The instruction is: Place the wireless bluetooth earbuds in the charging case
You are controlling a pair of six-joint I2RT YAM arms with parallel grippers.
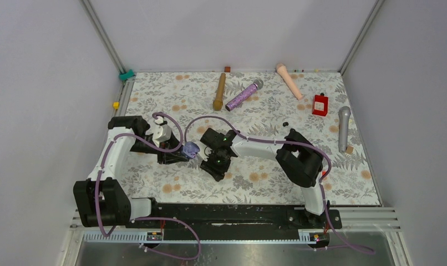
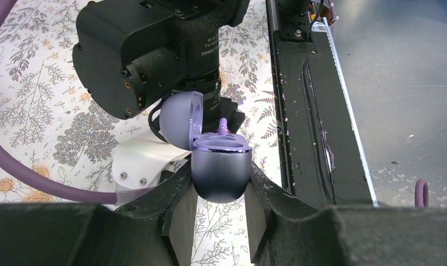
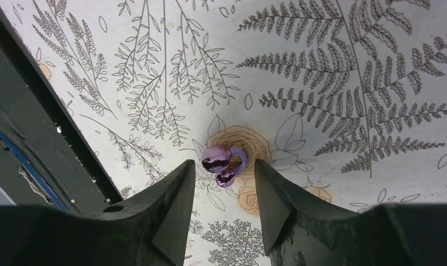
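Note:
The lavender charging case (image 2: 221, 173) is in my left gripper, which is shut on its rounded body. Its lid (image 2: 177, 119) stands open, and a small purple piece (image 2: 223, 126) sticks up at the rim; I cannot tell whether it is an earbud in its slot. A shiny purple earbud (image 3: 215, 157) with a curved lavender hook lies on the patterned table. Over it, my right gripper is open and pointing down, with the earbud showing between its fingertips but no clear contact. In the top view this earbud is hidden by the right gripper (image 1: 216, 174).
Behind the arms lie a brown stick (image 1: 219, 91), a purple glitter microphone (image 1: 244, 95) and a beige microphone (image 1: 289, 81). A red box (image 1: 319, 105) and a grey microphone (image 1: 344, 128) are at the right. The right arm stands close beside the case.

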